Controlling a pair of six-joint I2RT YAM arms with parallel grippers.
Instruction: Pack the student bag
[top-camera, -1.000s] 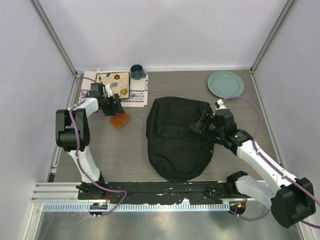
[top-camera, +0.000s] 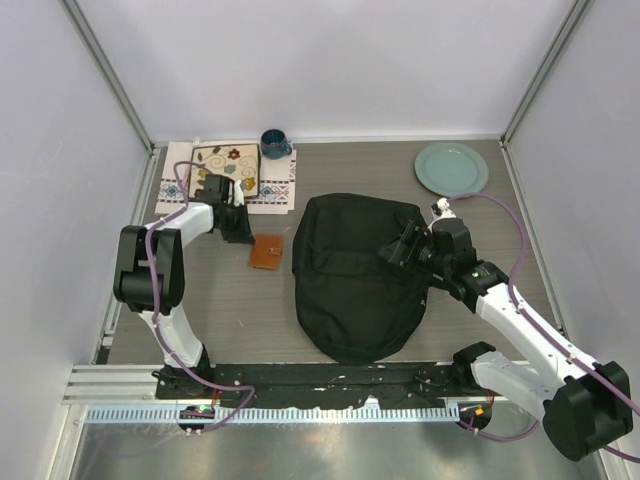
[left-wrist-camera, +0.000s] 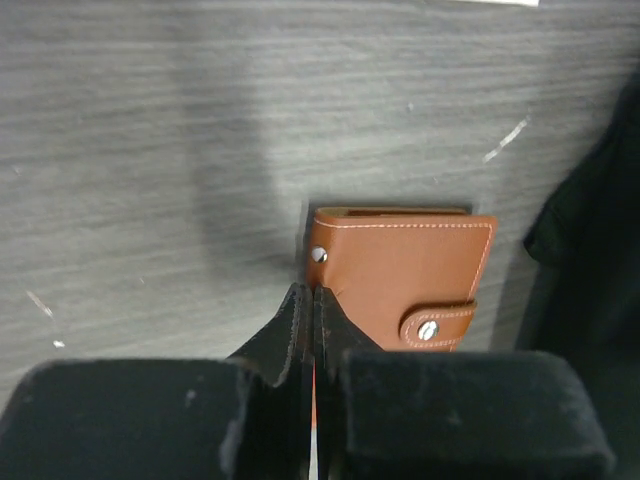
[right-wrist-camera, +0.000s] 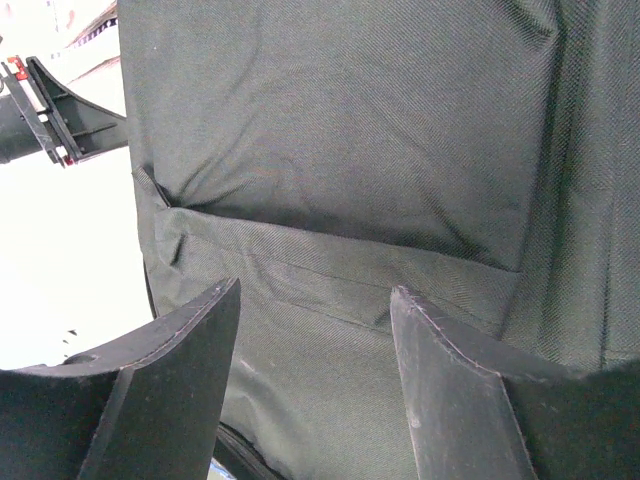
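The brown leather card wallet (top-camera: 266, 251) lies flat on the table just left of the black bag (top-camera: 350, 280). In the left wrist view the wallet (left-wrist-camera: 400, 270) shows its stitched edge and snap strap, square to the view. My left gripper is shut, fingertips pressed together with nothing between them; they overlap the wallet's left edge from above, and I cannot tell whether they touch it. Over the bag, my right gripper stands open with only dark bag fabric (right-wrist-camera: 330, 130) beyond its fingers.
At the back left a flowered book (top-camera: 228, 168) rests on a patterned white sheet (top-camera: 280, 196), beside a blue mug (top-camera: 275, 143). A green plate (top-camera: 451, 168) sits at the back right. Bare table (top-camera: 235, 315) lies in front of the wallet.
My left gripper went from open above the wallet to shut, moving right and toward the front. The wallet slid the same way and turned square. My left gripper missed the wallet as its fingers closed, and the wallet stayed on the table. The right arm is nearly still.
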